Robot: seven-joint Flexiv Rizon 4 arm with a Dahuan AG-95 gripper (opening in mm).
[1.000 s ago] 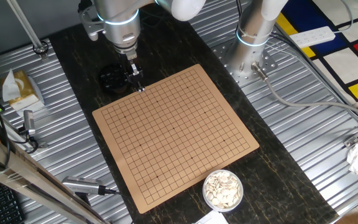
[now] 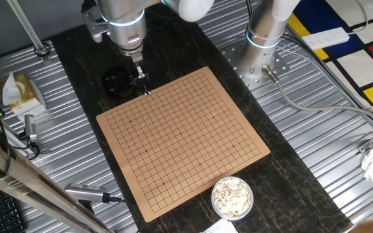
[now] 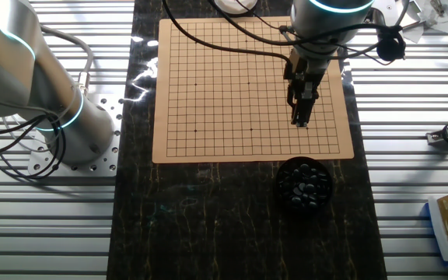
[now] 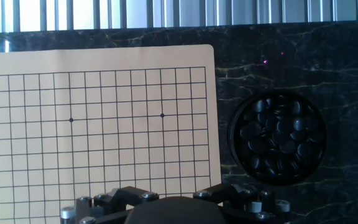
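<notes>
A tan board (image 2: 180,133) with a black grid lies flat on the dark table, with no stones on it. Black stones fill a round black bowl (image 3: 304,187) just beyond one edge of the board; the wrist view shows this bowl (image 4: 278,138) right of the board's corner. White stones (image 2: 232,198) sit in a clear round bowl at the opposite edge. My gripper (image 2: 146,92) hangs point-down close to the black bowl's side of the board. Its fingertips look close together, but the gap between them is too small to read. In the wrist view only the finger linkages show.
The arm's base (image 2: 258,61) stands on a metal plate beside the table. Loose cables (image 3: 232,48) loop near the arm. A tissue box (image 2: 23,96) and a black-cabled device (image 2: 86,193) lie off the table's left side. Dark tabletop around the black bowl is clear.
</notes>
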